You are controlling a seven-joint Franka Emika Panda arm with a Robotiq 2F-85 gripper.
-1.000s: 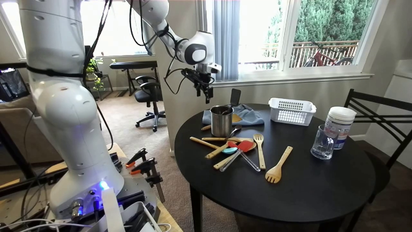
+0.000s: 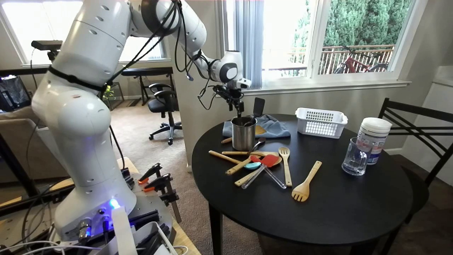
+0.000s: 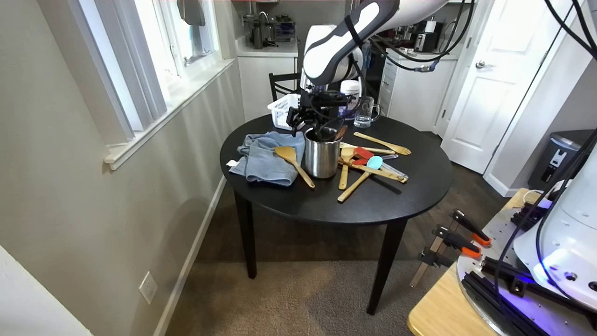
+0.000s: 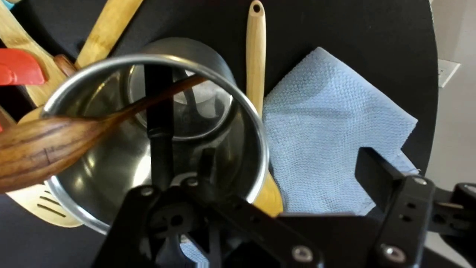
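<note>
A steel pot [image 2: 244, 135] stands upright on the black table, with a black spatula [image 2: 258, 107] sticking out of it. In the wrist view a dark wooden spoon [image 4: 49, 145] leans out over the pot's left rim, and a black handle [image 4: 159, 107] runs down inside the pot. My gripper is open just above the pot, its fingers wide apart. One finger hangs over the pot's mouth close to the black handle; the other is out over the blue cloth [image 4: 330, 134]. Nothing is held between them.
Several wooden and silicone utensils, among them a red spatula [image 2: 270, 160], lie in front of the pot. A white basket [image 2: 321, 123], a glass mug [image 2: 355, 159] and a white-lidded tub [image 2: 374, 138] stand farther right. The table's front right is clear.
My arm has reached forward, and the gripper has come down and to the right in exterior view 1, to the pot's mouth. The things on the table look unmoved.
</note>
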